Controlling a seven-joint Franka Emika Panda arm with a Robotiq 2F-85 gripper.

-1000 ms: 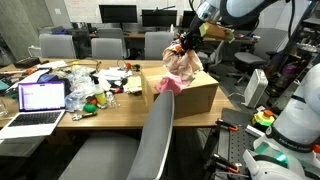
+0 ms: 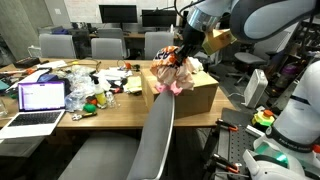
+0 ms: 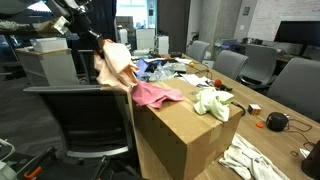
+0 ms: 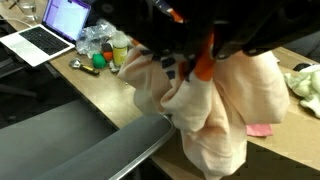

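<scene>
A pale peach cloth [image 2: 175, 72] hangs in folds from my gripper, which is shut on it. In the second exterior view the peach cloth [image 3: 116, 66] dangles above the back of a dark chair [image 3: 85, 110], beside a cardboard box [image 3: 190, 128]. A pink cloth [image 3: 157, 95] lies over the box's near edge, close to the hanging one. Seen from the wrist, the cloth's lower folds [image 4: 215, 140] hang over the chair side, and dark fingers cover its gathered top.
Light green cloth [image 3: 213, 103] lies on the box; white cloth [image 3: 250, 158] is on the table beside it. A laptop [image 2: 40, 106] and several bottles and small items crowd the table. A grey chair back [image 2: 155, 138] rises in front of the box.
The gripper and peach cloth have come from above the box toward the near side, closer to the grey chair. The laptop and chairs have stayed put.
</scene>
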